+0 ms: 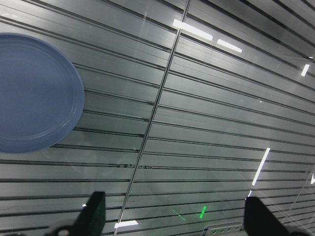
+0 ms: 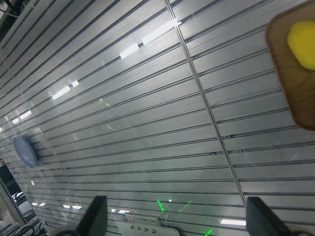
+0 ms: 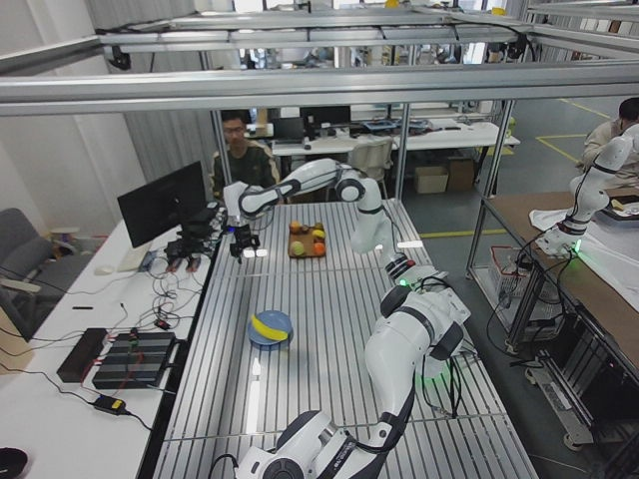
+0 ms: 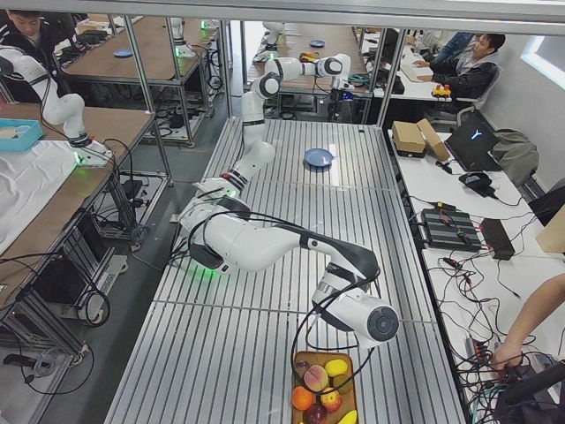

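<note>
The camera left view shows a yellow banana point(image 3: 270, 327) on a blue plate point(image 3: 280, 339), with a gripper point(image 3: 241, 244) at the far left of the slatted table. The plate point(image 4: 318, 157) appears empty in the camera right view, as does the plate point(image 1: 34, 93) in the left wrist view. A tray point(image 4: 300, 358) of fruit stands at the table's near end there. My left gripper is open over slats beside the plate, nothing between its fingers. My right gripper is open over bare slats; the tray point(image 2: 285, 83) with yellow fruit lies at upper right.
The arms occupy one long side of the table point(image 3: 220, 399). Much of the slatted top is clear. A side desk point(image 3: 60, 429) with monitor, boxes and cables runs alongside, and metal posts frame the table.
</note>
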